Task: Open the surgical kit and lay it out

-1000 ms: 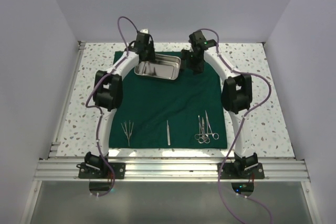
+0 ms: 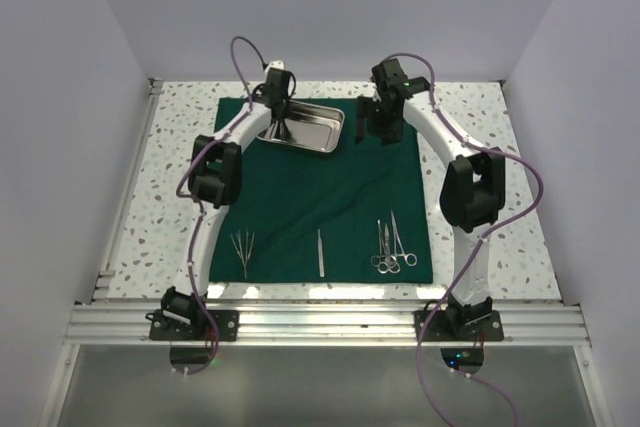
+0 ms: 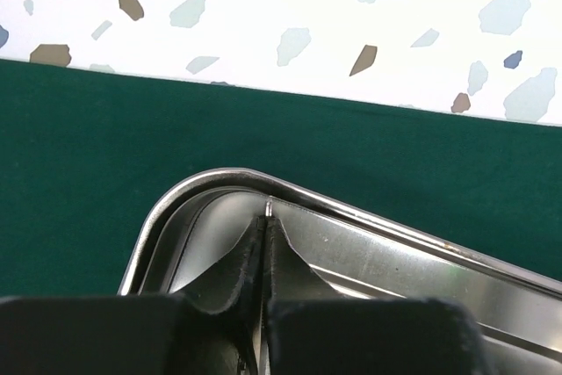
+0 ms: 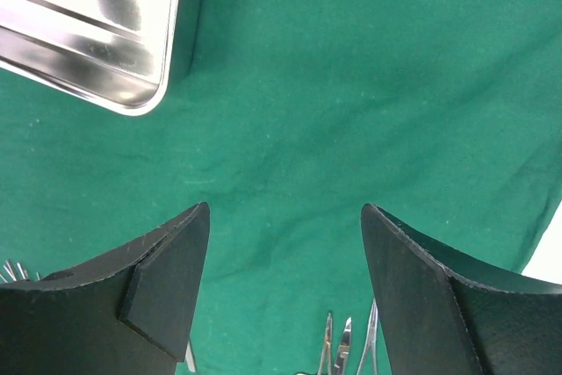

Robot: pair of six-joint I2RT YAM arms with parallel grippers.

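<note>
The metal tray (image 2: 318, 134) lies at the back of the green cloth (image 2: 300, 187). Inside its left end is my left gripper (image 2: 281, 131), pointing down. In the left wrist view its dark fingers (image 3: 230, 280) are close together near a tray corner. A thin silvery tip (image 3: 269, 208) shows at their ends; whether they grip it cannot be made out. To the right of the tray hangs my right gripper, open, with only cloth beneath its fingers. Scissor-like instruments (image 2: 386, 249) lie at the front right, a scalpel-like tool (image 2: 320, 255) front centre, several thin instruments (image 2: 243, 252) front left.
Speckled white table (image 2: 480, 197) surrounds the cloth. The middle of the cloth is bare between the tray and the front tools. Grey walls (image 2: 590, 127) stand at the sides and back. Purple cables (image 2: 520, 212) loop beside both arms.
My left gripper has come down to the tray's left end. The right arm has moved rightward, away from the tray. The tools at the front have stayed where they were.
</note>
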